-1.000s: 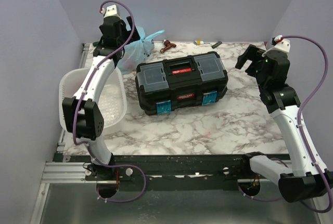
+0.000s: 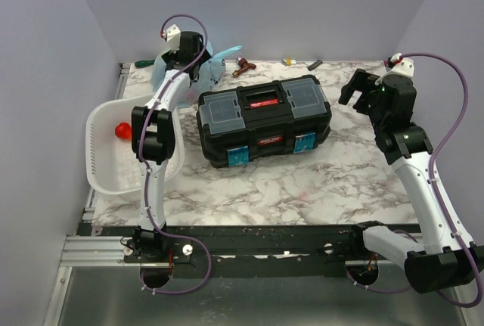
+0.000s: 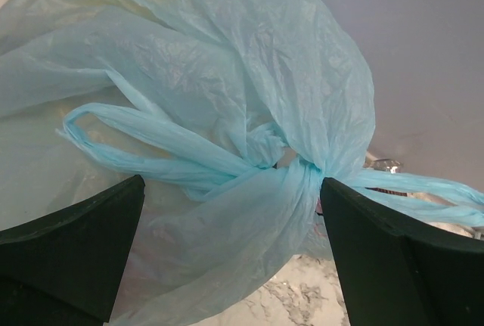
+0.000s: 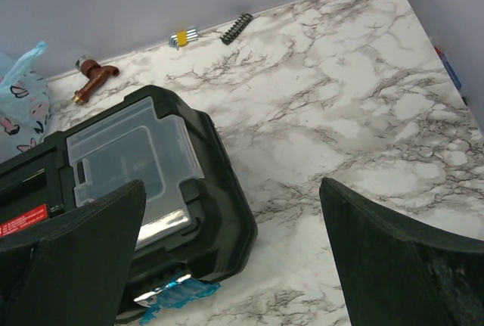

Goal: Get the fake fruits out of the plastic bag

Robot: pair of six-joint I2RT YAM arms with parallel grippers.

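A pale blue plastic bag (image 2: 215, 67) lies at the back left of the table, its neck tied in a knot with loose handle loops. In the left wrist view the bag's knot (image 3: 276, 152) fills the middle, and vague yellowish colour shows through the film near the top; the fruits inside cannot be made out. My left gripper is open, its fingers spread to either side of the knotted part. Far off on the right, my right gripper (image 2: 359, 86) stands open above bare table, holding nothing. A red round fruit (image 2: 123, 130) sits in the white basin.
The white basin (image 2: 92, 152) stands at the left, beneath the left arm. A black toolbox (image 2: 265, 118) occupies the table's middle. Behind it lie a brown pipe fitting (image 4: 96, 78), a yellow-banded item (image 4: 183, 37) and a dark strip (image 4: 237, 29). The right side is clear.
My left arm has swung rightward and its gripper has come lower over the bag's knot. The red fruit in the basin has come into view. The right arm has shifted only slightly.
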